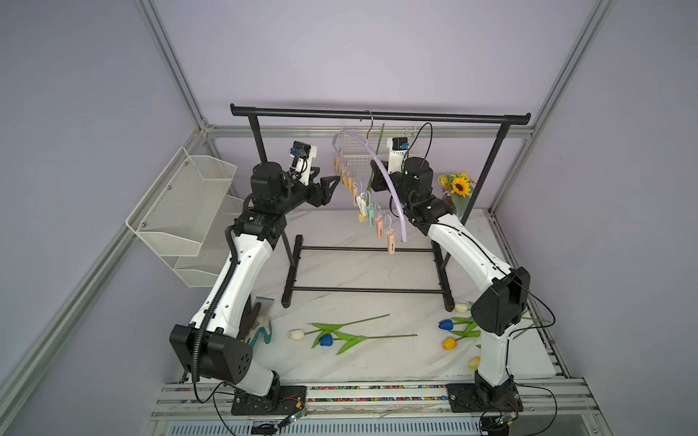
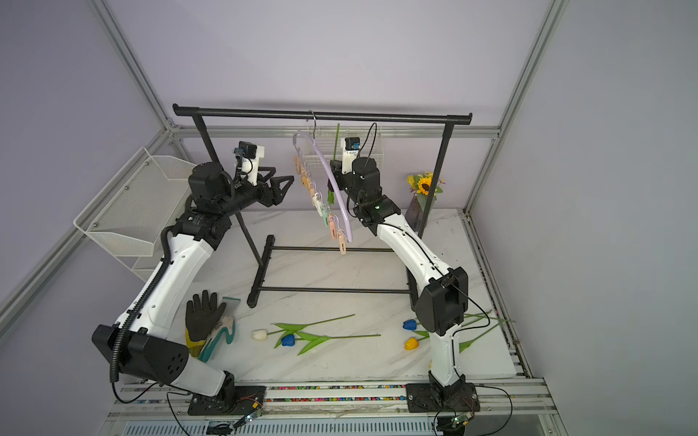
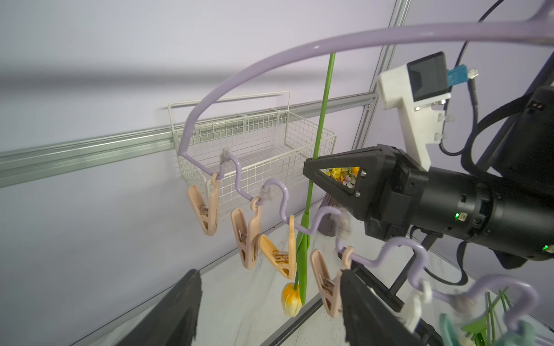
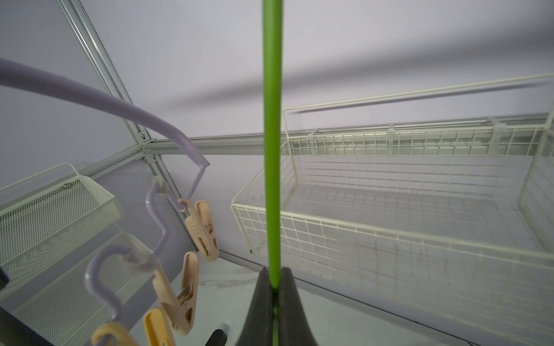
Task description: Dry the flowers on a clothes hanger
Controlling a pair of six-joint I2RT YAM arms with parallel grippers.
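Note:
A purple hanger (image 1: pixel 392 190) with coloured clips (image 1: pixel 378 226) hangs from the black rail (image 1: pixel 305 112). My right gripper is shut on a green stem, held upright beside the hanger; its yellow tulip head (image 3: pixel 290 300) hangs below, behind the clips in the left wrist view. My left gripper stands open left of the hanger, facing the clips, with nothing in contact between its blurred fingers.
White and blue tulips (image 1: pixel 325 339) and others (image 1: pixel 449 343) lie on the table. A wire basket (image 4: pixel 392 225) is on the back wall, a mesh shelf (image 1: pixel 174 210) at left, gloves (image 2: pixel 203 314) at front left.

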